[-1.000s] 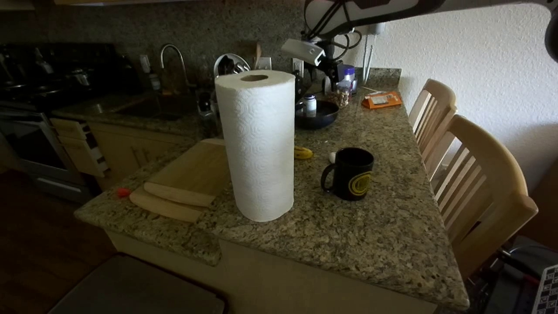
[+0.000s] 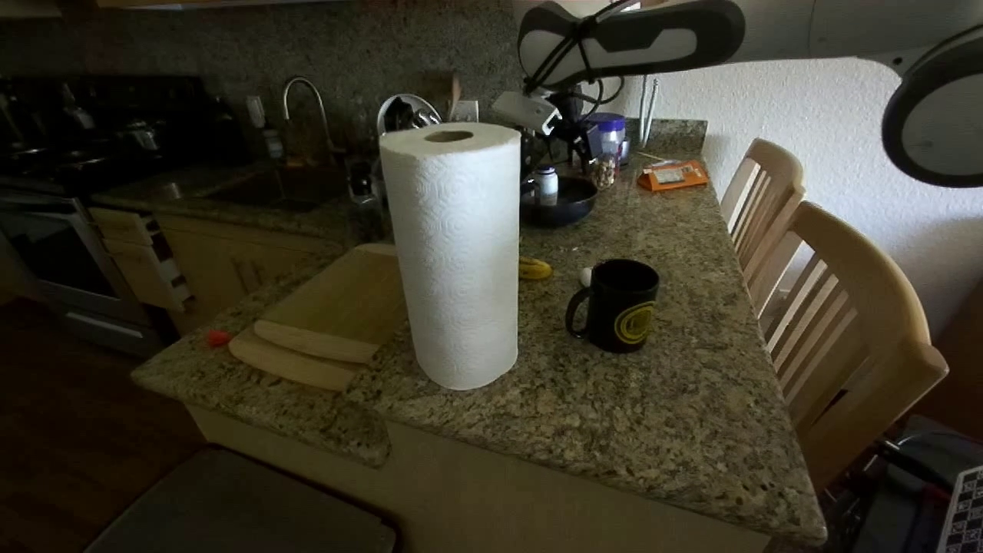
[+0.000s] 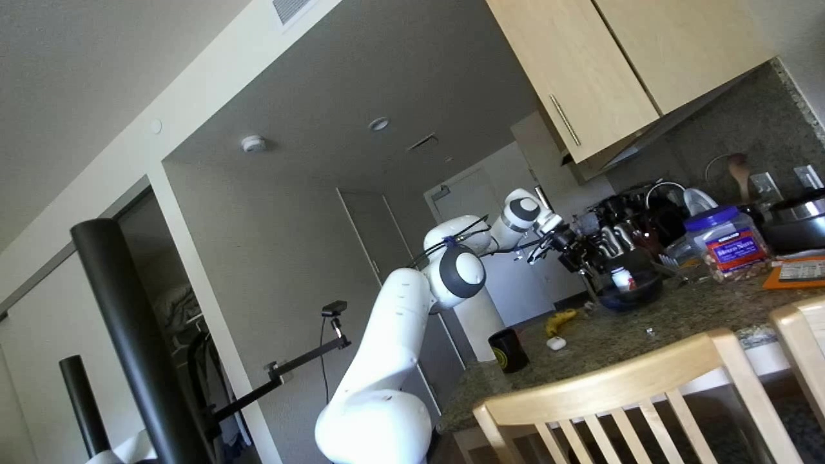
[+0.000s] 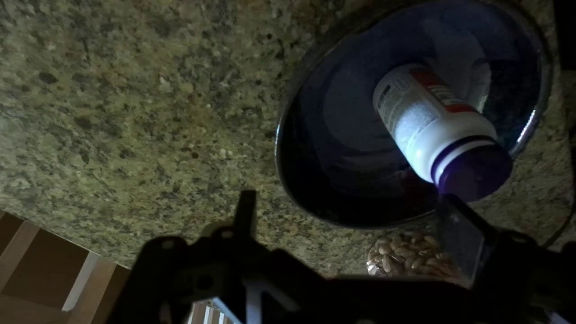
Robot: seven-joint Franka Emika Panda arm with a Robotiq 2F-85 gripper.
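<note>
A white bottle with a dark purple cap (image 4: 416, 119) stands inside a dark round pan (image 4: 337, 178) on the granite counter. In the wrist view, my gripper is open, its two fingers wide apart with nothing held between them. The right fingertip overlaps the edge of the bottle's cap in the picture; whether they touch I cannot tell. From exterior view 1, the bottle (image 2: 546, 184) looks upright in the pan (image 2: 571, 204), with the gripper just above and behind it. Exterior view 2 also shows the bottle (image 3: 623, 279) in the pan.
A clear nut jar (image 3: 731, 243) with a purple lid stands beside the pan, close to an orange packet (image 2: 673, 175). Nearer the front are a paper towel roll (image 2: 461, 267), a black mug (image 2: 623, 304), a banana (image 2: 534, 269) and cutting boards (image 2: 332, 304). A banana and a small white object lie between mug and pan.
My arm has come lower and somewhat leftward in exterior view 1, with more of the arm now in view at upper right. The bottle, pan and other counter items have stayed put.
</note>
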